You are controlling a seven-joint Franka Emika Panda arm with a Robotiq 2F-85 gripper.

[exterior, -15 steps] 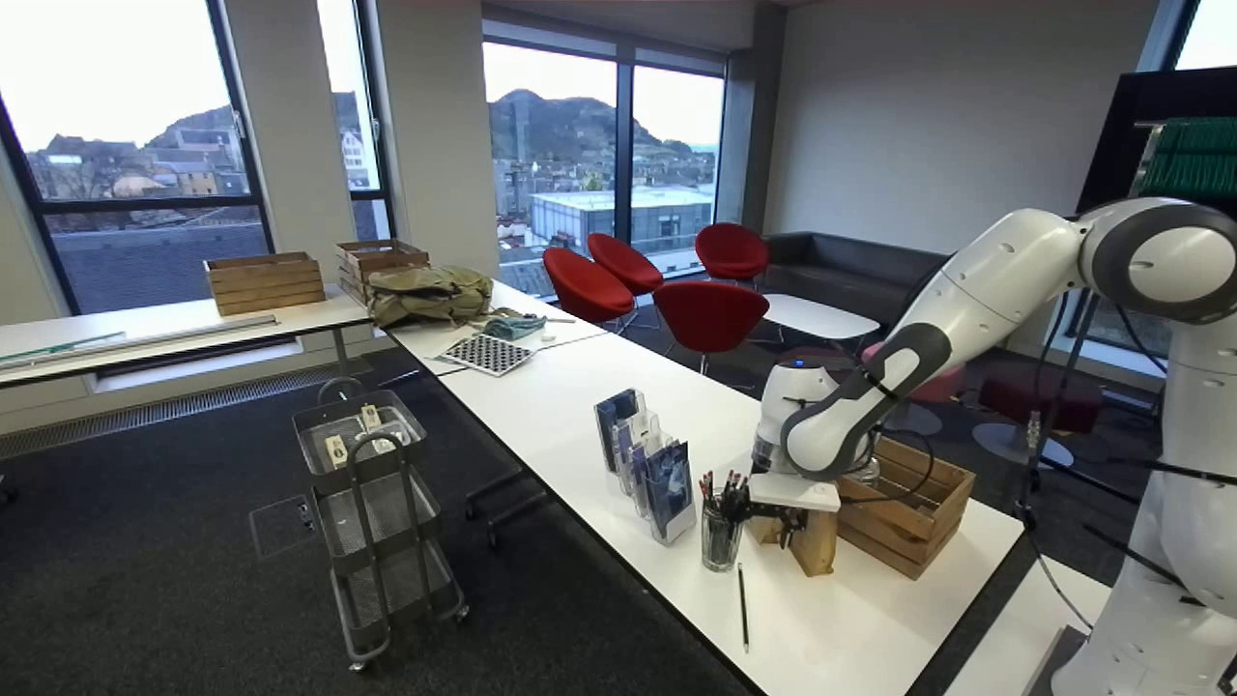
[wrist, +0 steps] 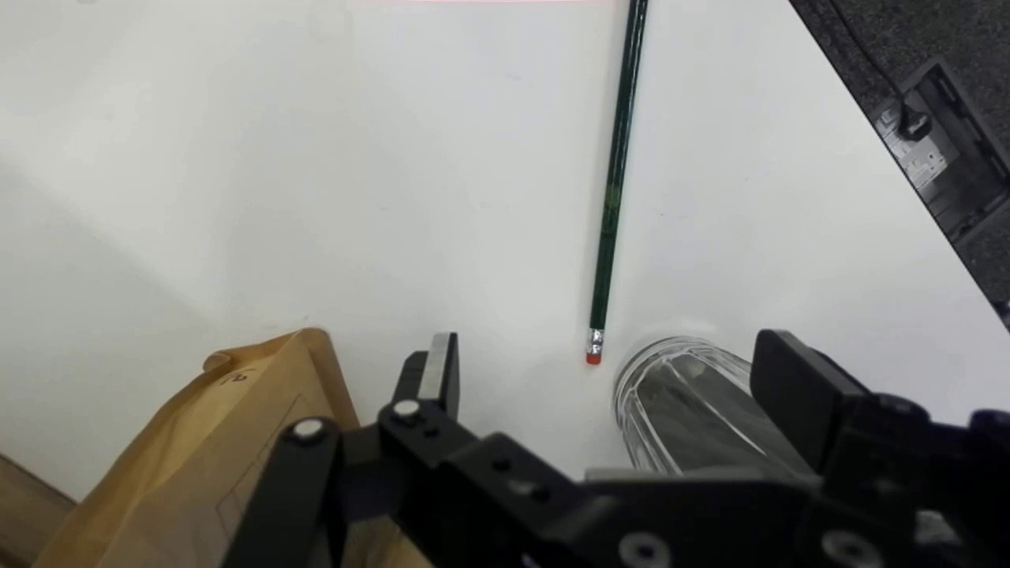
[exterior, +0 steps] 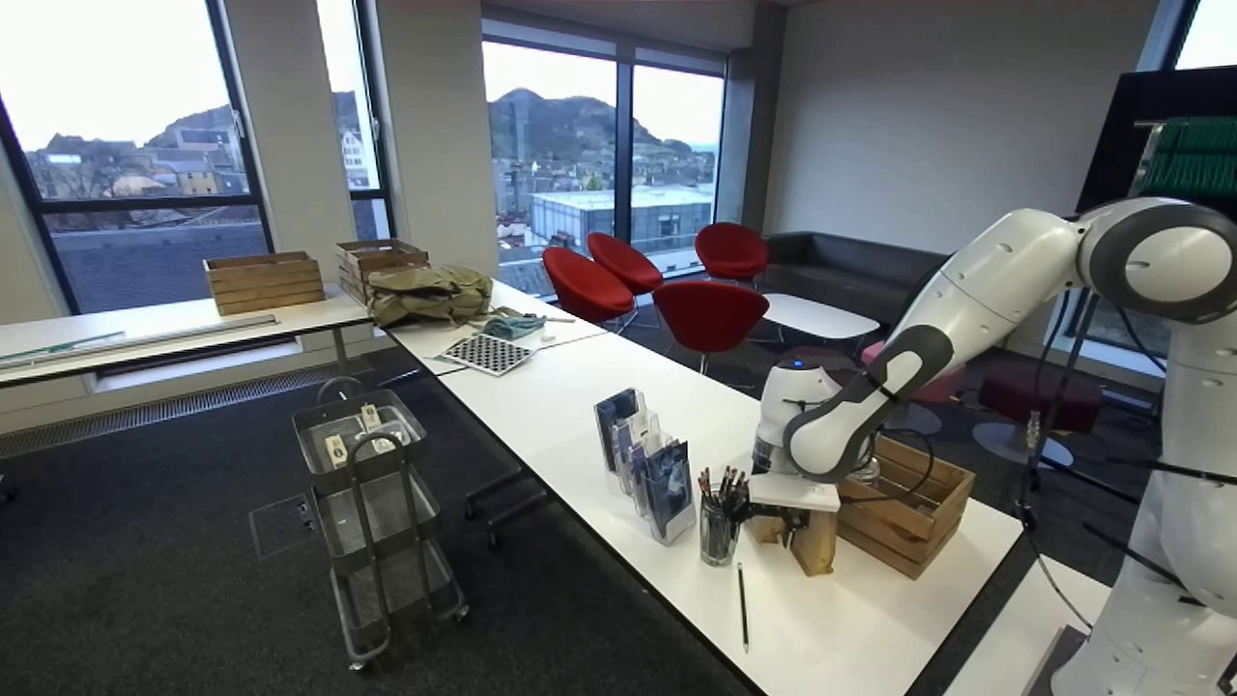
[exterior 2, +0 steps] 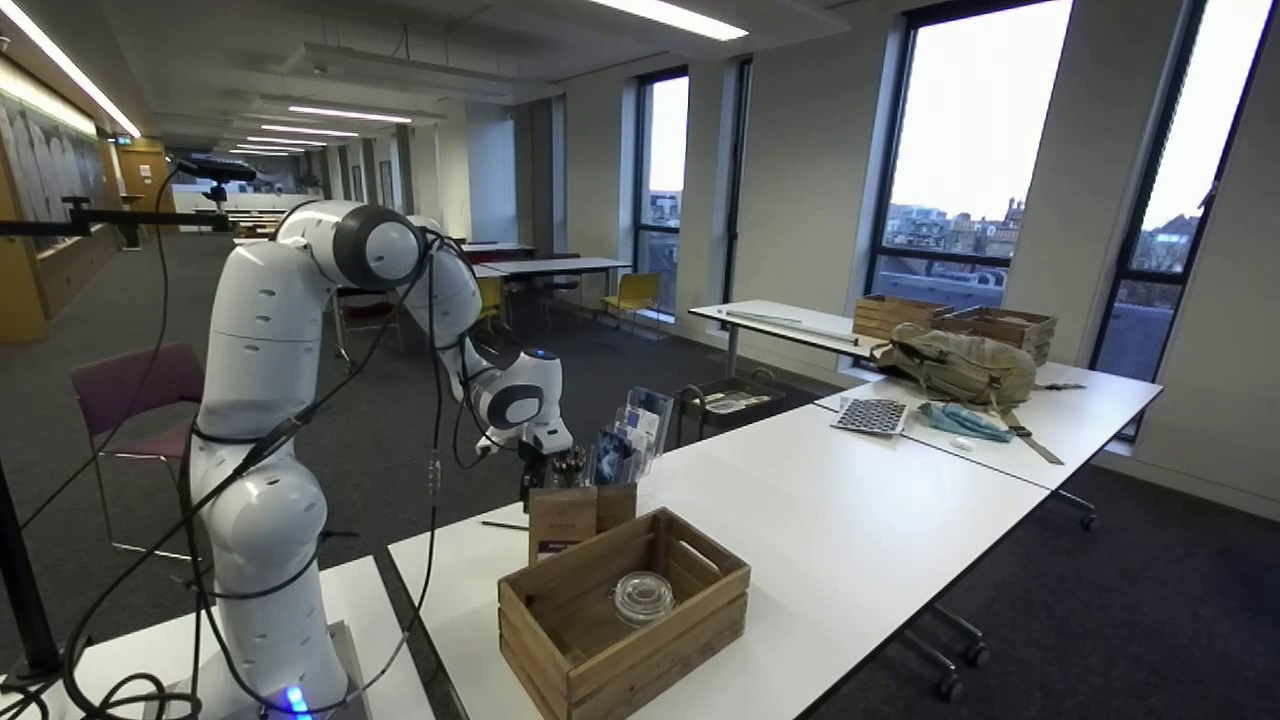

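My gripper is open, pointing down close to a clear glass cup (wrist: 696,407). In the wrist view the glass shows between the fingers, nearer the right-hand one, its lower part hidden by the gripper. Exterior view 1 shows several pencils standing in this cup (exterior: 718,539). A dark green pencil (wrist: 615,189) with a red eraser lies loose on the white table, its eraser end near the glass. To the left in the wrist view stands a brown paper bag (wrist: 203,454), partly behind the left finger.
A wooden crate (exterior 2: 624,666) beside the bag holds a clear glass container (exterior 2: 643,596). Clear holders with leaflets (exterior: 669,489) stand close behind the cup. The table edge runs near the cup and loose pencil. Open table (exterior 2: 804,516) stretches beyond the crate.
The cup of pencils has shifted slightly back toward the leaflet holders, and the arm has moved very little. The loose pencil lies where it was.
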